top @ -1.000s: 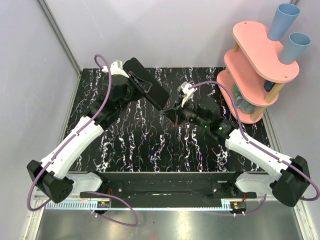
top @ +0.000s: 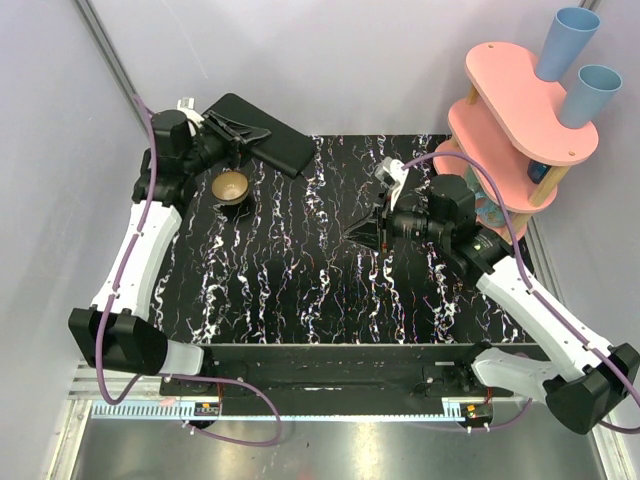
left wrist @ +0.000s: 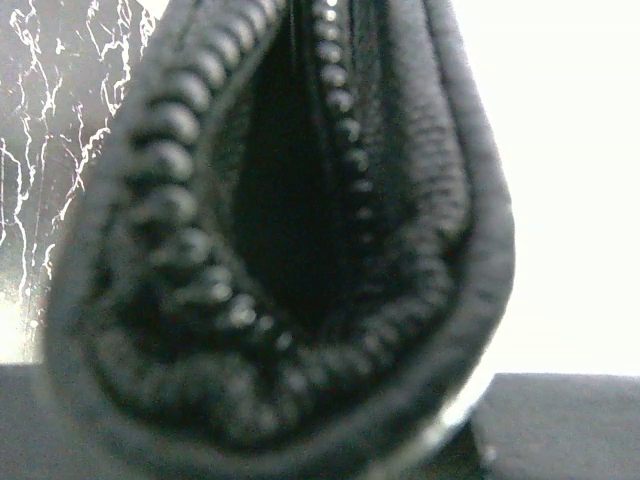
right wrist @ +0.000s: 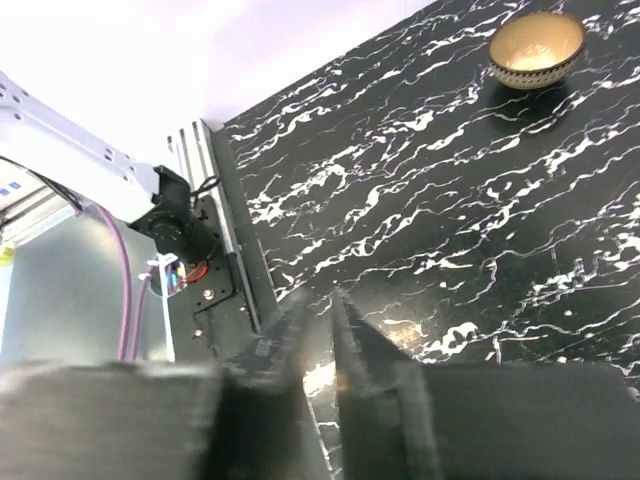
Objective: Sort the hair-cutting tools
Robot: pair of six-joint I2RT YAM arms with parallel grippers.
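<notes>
A black zip case (top: 282, 142) hangs at the back left of the table in the top view, my left gripper (top: 252, 138) holding its left end. In the left wrist view the case (left wrist: 425, 190) fills the middle, its zipper undone and its mouth gaping; the inside is dark, so I cannot tell what it holds. My right gripper is slightly open over the middle of the table, with a narrow empty gap between its fingertips. No loose hair cutting tools show on the visible tabletop.
A small tan bowl (top: 230, 187) stands at the left of the black marbled table (top: 300, 280). On the right is a pink tiered shelf (top: 515, 85) with two blue cups (top: 567, 42) on top. The table's middle and front are clear.
My left gripper has carried the black case left, away from the right gripper, uncovering part of the back middle. The right gripper has shifted a little to the right and forward.
</notes>
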